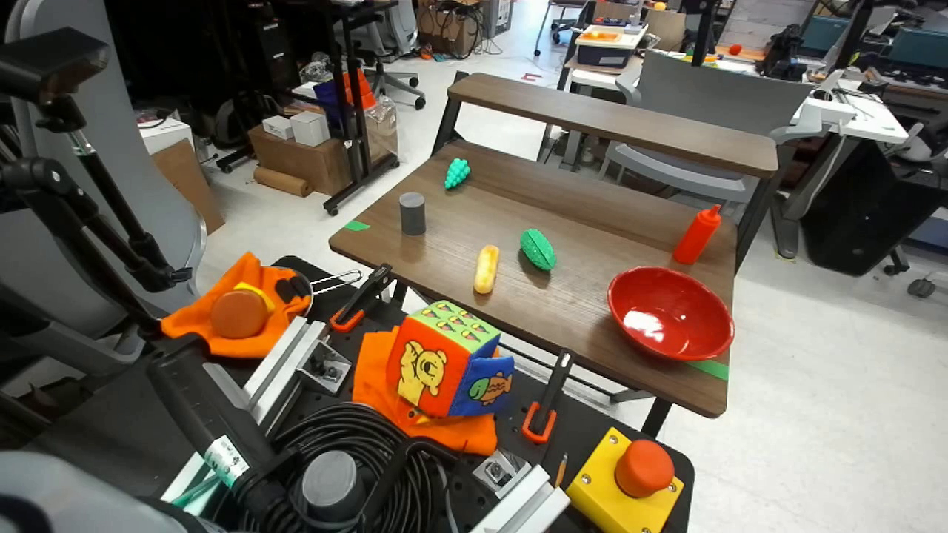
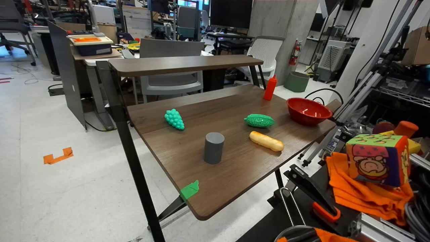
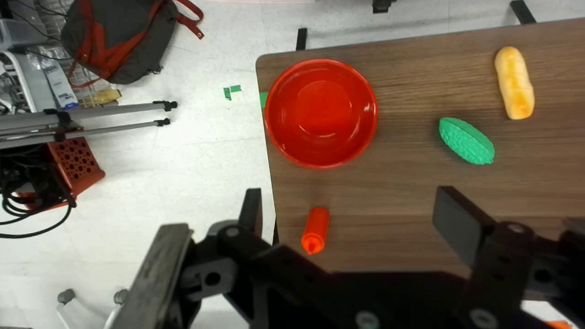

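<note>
My gripper is open, its two dark fingers spread wide with nothing held between them. It hangs above the brown table (image 3: 384,241). Between the fingers in the wrist view, lower down, stands a red squeeze bottle (image 3: 316,227). Beyond it, by the table's edge, sits an empty red bowl (image 3: 321,112). A green bumpy vegetable (image 3: 466,140) and a yellow bread stick (image 3: 514,83) lie to the right. A grey cylinder (image 2: 214,148) stands upright near a teal grape bunch (image 2: 174,119) at the other end of the table.
A raised shelf (image 1: 613,123) runs along the table's back edge. In front of the table, a black bench carries a soft picture cube (image 1: 446,360), clamps and a yellow box with a red button (image 1: 626,484). Between the tabletop objects, much of the surface is bare.
</note>
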